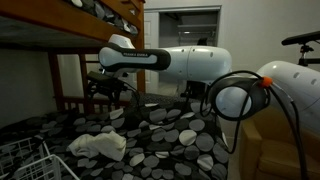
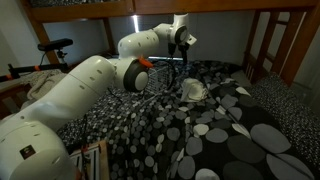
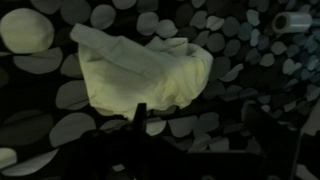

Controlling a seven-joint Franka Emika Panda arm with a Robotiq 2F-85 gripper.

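A crumpled pale cloth lies on a dark bed cover patterned with grey and white spots. In the wrist view the cloth fills the upper middle, beyond the fingertips, with one corner pointing to the upper left. My gripper is open, its dark fingers apart and nothing held between them. From the second exterior view, the gripper hangs well above the cover, with the cloth lower down and apart from it.
A white wire basket stands at the near left. Wooden bunk framing runs overhead and behind the arm. A brown armchair sits to the right. Around the cloth, the cover is mostly free.
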